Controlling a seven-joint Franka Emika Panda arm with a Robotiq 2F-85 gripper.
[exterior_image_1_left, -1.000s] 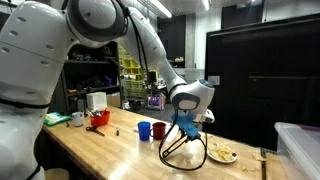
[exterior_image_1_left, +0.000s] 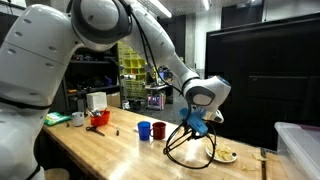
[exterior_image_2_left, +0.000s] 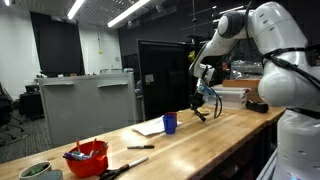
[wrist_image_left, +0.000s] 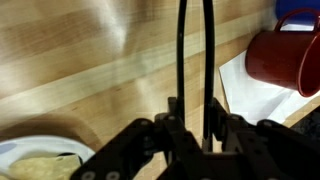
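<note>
In the wrist view my gripper shows two thin dark fingers with a narrow gap, and only bare wood is seen through it. It is partly open and holds nothing visible. A red mug (wrist_image_left: 278, 60) stands on white paper at the upper right of that view. At the lower left is a white plate (wrist_image_left: 80, 150) with pale yellow food (wrist_image_left: 45, 168) on it. From exterior view 1 the gripper hangs over the table just left of the plate (exterior_image_1_left: 223, 155); its fingertips are hard to make out there. A blue cup (exterior_image_1_left: 145, 131) is farther left.
A red container (exterior_image_2_left: 86, 162) with tools stands near the table's other end, beside a bowl (exterior_image_2_left: 36, 170). Dark-handled tools (exterior_image_2_left: 122, 168) lie close by. A translucent bin (exterior_image_1_left: 298, 145) is at the right. Much of the near table (exterior_image_1_left: 110, 155) is clear.
The arm's wrist has shifted to the right in exterior view 1, nearer the plate, and its angle has changed a little. The cup and plate appear to have stayed in place.
</note>
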